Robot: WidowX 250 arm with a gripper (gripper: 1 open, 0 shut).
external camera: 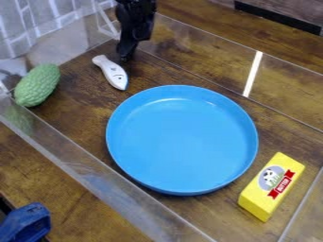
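My dark gripper [128,43] hangs at the top of the camera view, small and in shadow, so whether it is open or shut is unclear. Below it a white utensil-like object [111,72] lies on the wooden surface. A green bumpy vegetable toy [38,85] rests at the left. A large blue plate [182,140] takes up the middle.
A yellow box with a cartoon face [270,189] lies at the lower right. A blue object [23,223] is at the lower left, outside a clear barrier [139,204]. Bare wood lies right of my gripper.
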